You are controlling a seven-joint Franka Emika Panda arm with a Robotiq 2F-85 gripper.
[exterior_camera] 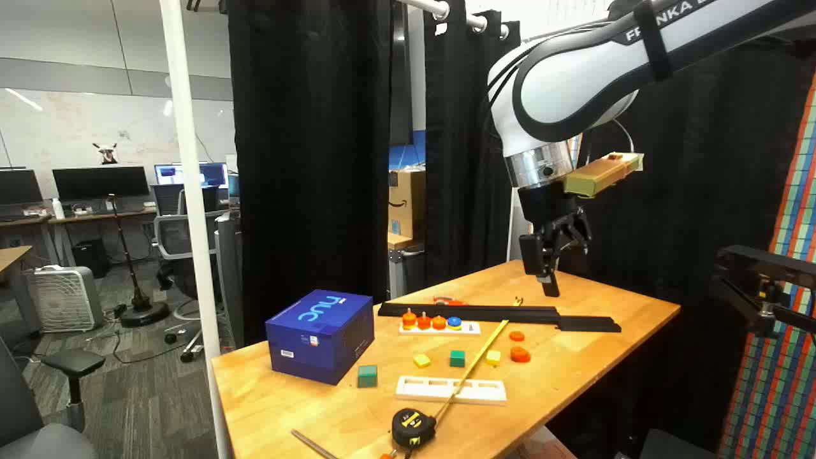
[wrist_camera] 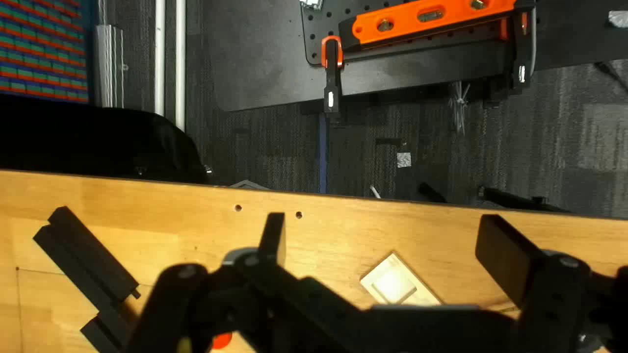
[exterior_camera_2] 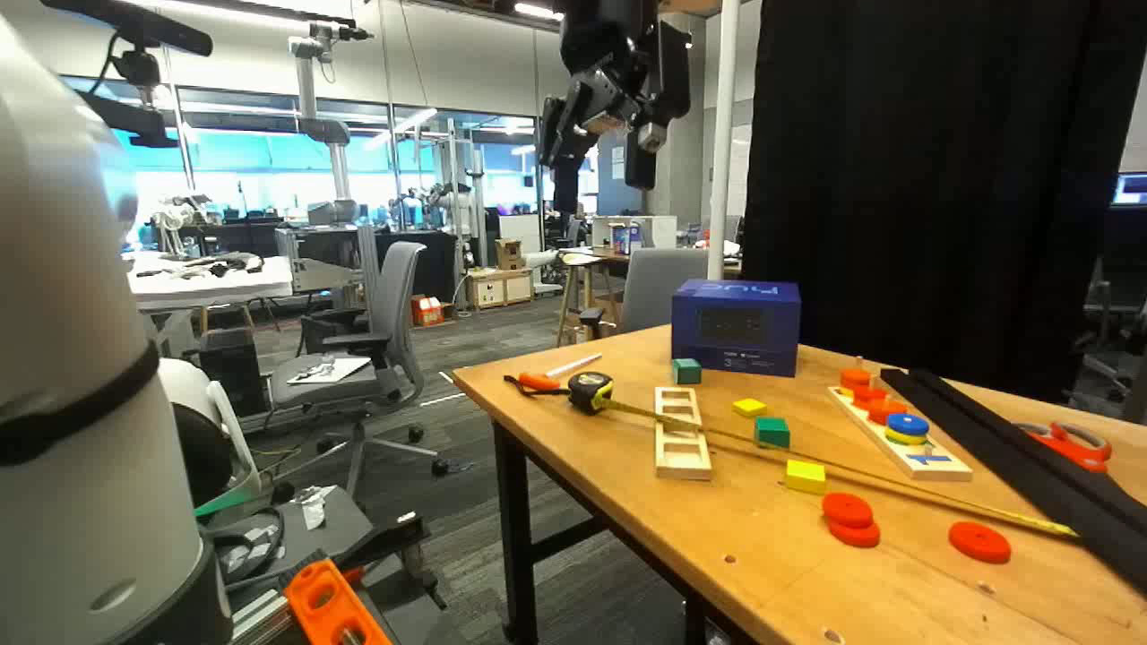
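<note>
High above the wooden table (exterior_camera: pixel 252 375) hangs my gripper, its two fingers wide apart and nothing between them. Below it in the wrist view, one end of a pale wooden frame (wrist_camera: pixel 393 281) shows; the gripper body hides the rest. In exterior view 2 the whole frame (exterior_camera_2: pixel 680 457) lies flat, with the measuring tape's blade (exterior_camera_2: pixel 839 464) across it. Around it lie green blocks (exterior_camera_2: pixel 771 432), yellow blocks (exterior_camera_2: pixel 806 477) and red discs (exterior_camera_2: pixel 979 542). A pegged board (exterior_camera: pixel 440 325) carries orange-red pieces and a blue disc (exterior_camera: pixel 454 322).
A blue box (exterior_camera: pixel 321 336) stands on the table's left side. Long black strips (exterior_camera: pixel 489 313) lie along the back, beside red-handled scissors (exterior_camera_2: pixel 1075 442). A tape measure (exterior_camera: pixel 413 428) sits near the front edge, close to a thin rod (exterior_camera: pixel 312 443).
</note>
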